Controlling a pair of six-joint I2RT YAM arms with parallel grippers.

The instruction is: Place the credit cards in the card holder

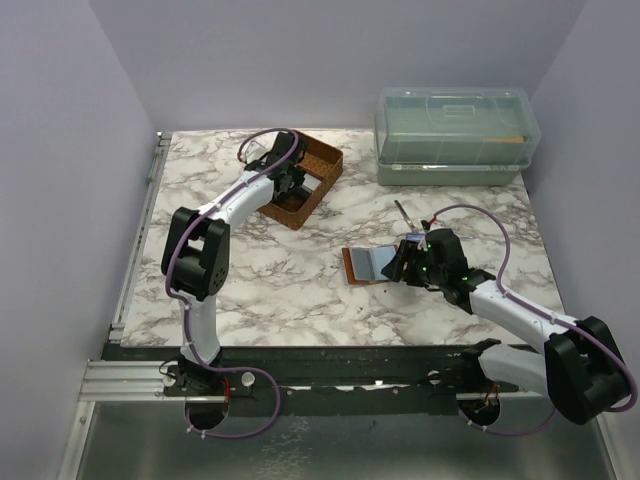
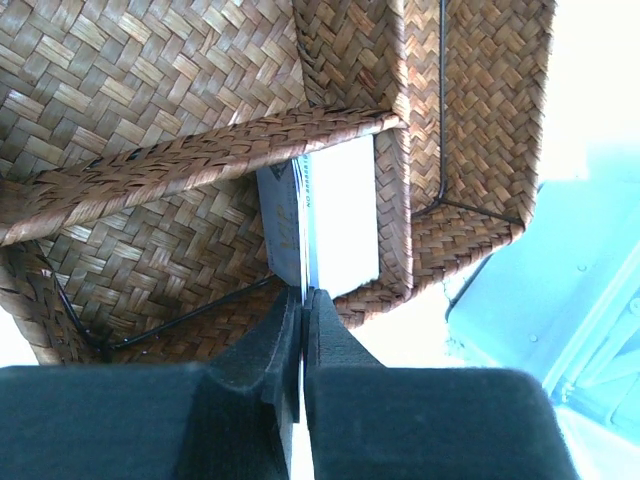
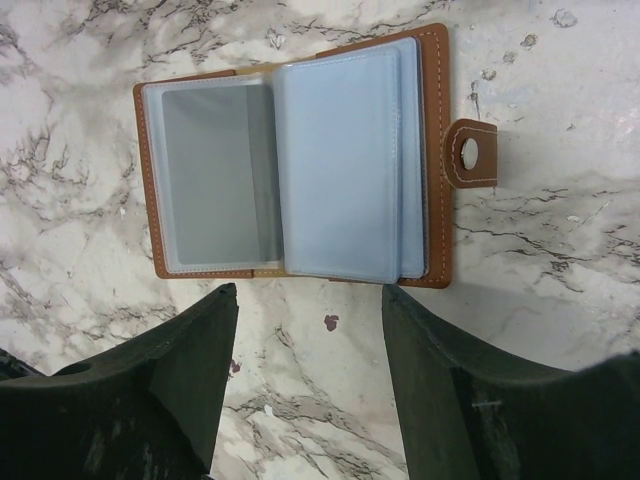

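Note:
My left gripper is shut at a woven basket [image 1: 310, 210], on the thin edge of a white-blue card [image 2: 300, 220] standing in one compartment beside other white cards [image 2: 345, 215]. The card holder [image 3: 210, 180] lies open on the marble table, a brown cover with clear sleeves [image 3: 335, 160] and a snap tab. My right gripper is open just beside its near edge, nothing between the fingers.
A clear lidded box [image 1: 455, 130] stands at the back right. A thin pen-like item [image 1: 402, 212] lies behind the right gripper. The front middle and left of the table are clear.

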